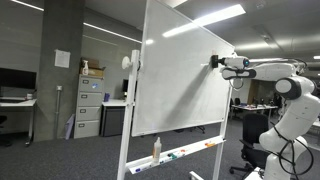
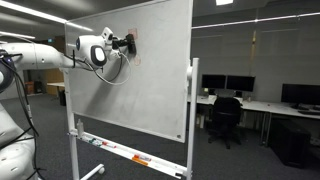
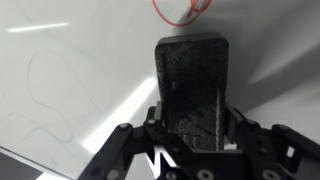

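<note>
A dark eraser (image 3: 193, 85) fills the middle of the wrist view, and my gripper is shut on its near end. The whiteboard (image 3: 95, 65) lies behind it, with a red mark (image 3: 180, 10) just past the eraser's far end and faint grey lines at the left. In exterior view 1 the gripper (image 1: 217, 62) is high on the right part of the board (image 1: 180, 80). From the other side, the dark eraser (image 2: 131, 44) is at the upper board beside faint reddish marks (image 2: 137, 48). Whether it presses on the board I cannot tell.
On the board's lower tray (image 1: 180, 153) lie several markers, and a spray bottle (image 1: 157, 150) stands at its left. A white frame post (image 2: 191, 120) edges the board. Desks with monitors (image 2: 300, 95) and an office chair (image 2: 226, 117) stand behind.
</note>
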